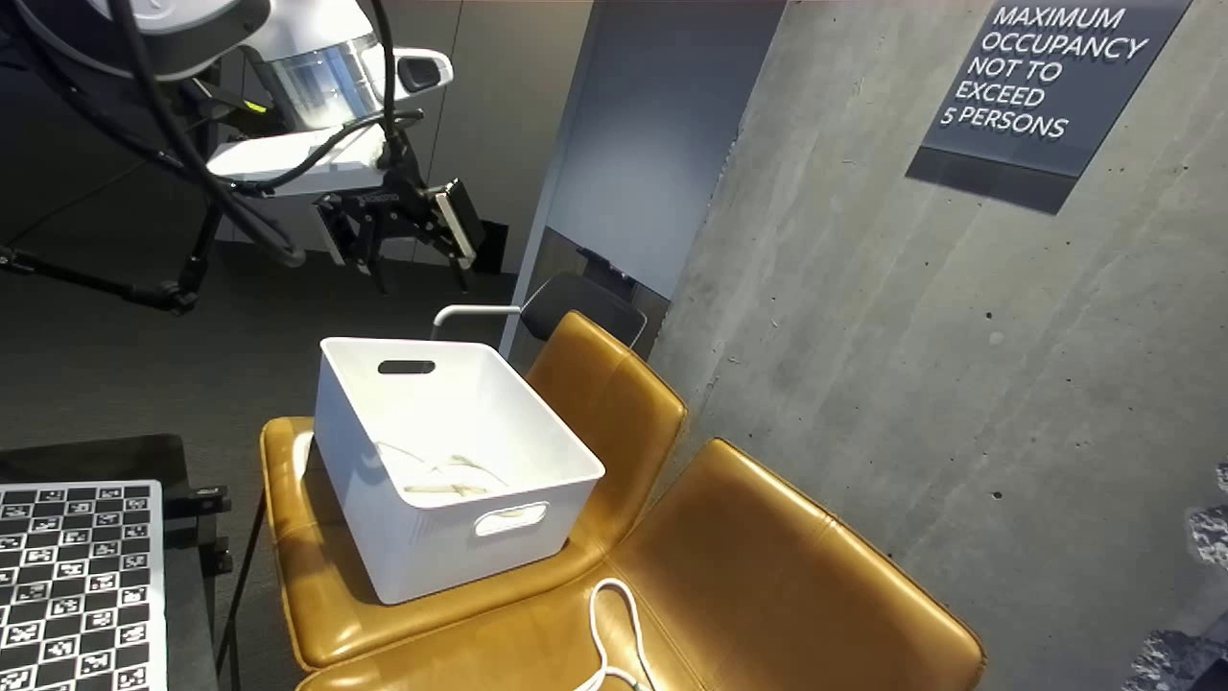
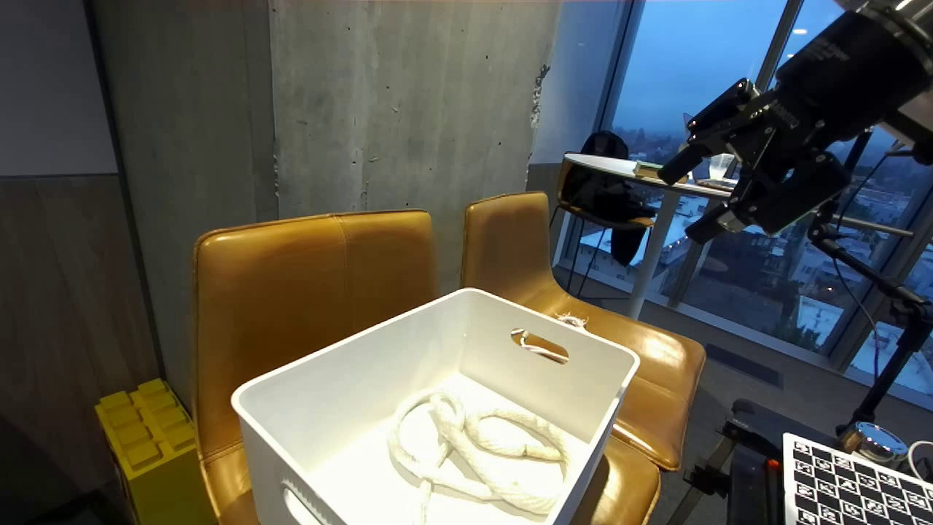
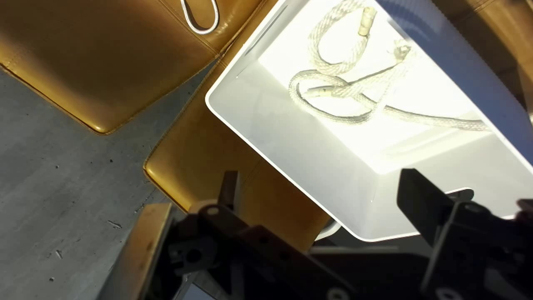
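A white bin (image 1: pixel 460 553) with oval handle holes sits on the seat of a tan leather chair (image 1: pixel 334 622). On its floor lies a loosely looped white rope (image 2: pixel 490 464), seen best in the exterior view 2 and wrist views. A thinner white cord (image 1: pixel 600 628) rests in a loop on the adjoining chair's seat, outside the bin. Above the bin's far end, well clear of its rim, my gripper (image 1: pixel 420 280) hangs open and empty. In the wrist view its two dark fingers stand wide apart, one fingertip (image 3: pixel 422 197) overlapping the bin's end wall.
The backrest (image 1: pixel 616 403) rises right beside the bin, with a concrete wall (image 1: pixel 875 345) behind the chairs. A patterned marker board (image 1: pixel 81 587) lies on a dark surface near the chair. A yellow block-like box (image 2: pixel 162 455) stands on the floor.
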